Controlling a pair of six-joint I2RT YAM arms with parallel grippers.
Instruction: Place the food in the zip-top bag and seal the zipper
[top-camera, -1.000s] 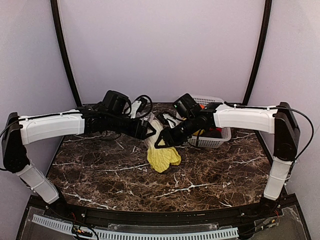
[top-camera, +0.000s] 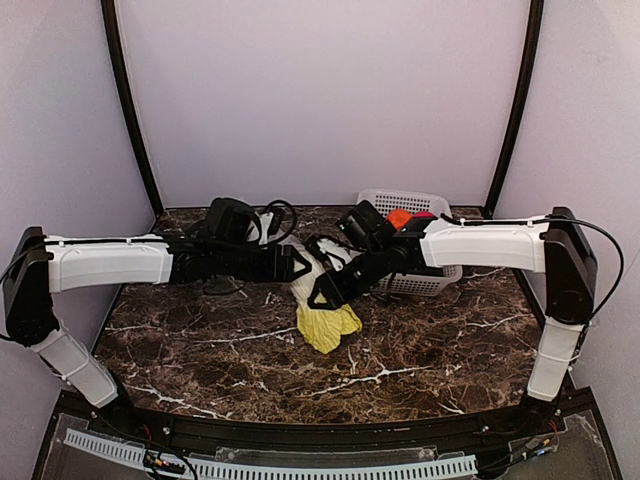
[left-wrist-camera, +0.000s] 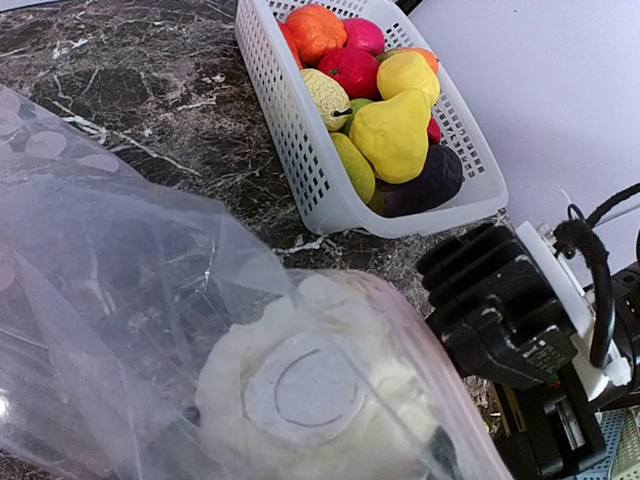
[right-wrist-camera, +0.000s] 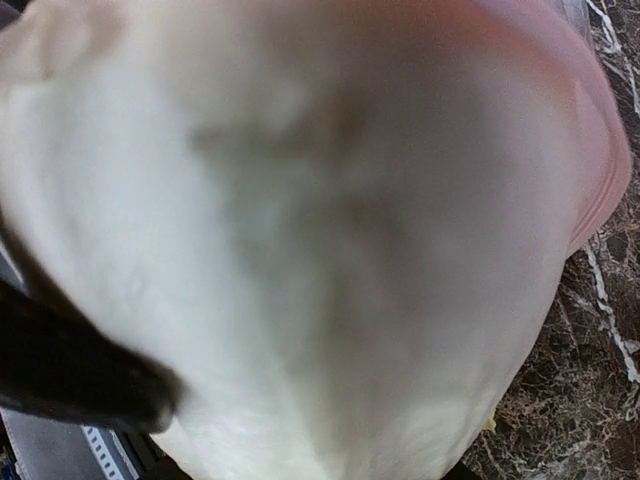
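A pale cabbage with a yellow leafy end (top-camera: 328, 325) hangs between the two arms in the top view. Its white base (left-wrist-camera: 305, 390) shows through the clear film of the zip top bag (left-wrist-camera: 130, 300), whose pinkish rim runs alongside it; the leafy end is outside. My right gripper (top-camera: 325, 293) is shut on the cabbage, and one dark finger (right-wrist-camera: 80, 370) presses its side in the right wrist view. At the bag, left of the cabbage, is my left gripper (top-camera: 300, 264). Film and cabbage hide its fingertips, so its opening cannot be judged.
A white basket (left-wrist-camera: 285, 150) of assorted toy fruit and vegetables stands at the back right, behind the right arm. The front of the dark marble table (top-camera: 260, 370) is clear. Both grippers are very close together.
The right gripper and the cabbage have shifted slightly toward the front, with the leafy end lower. My left gripper's wrist has dipped and tilted a little.
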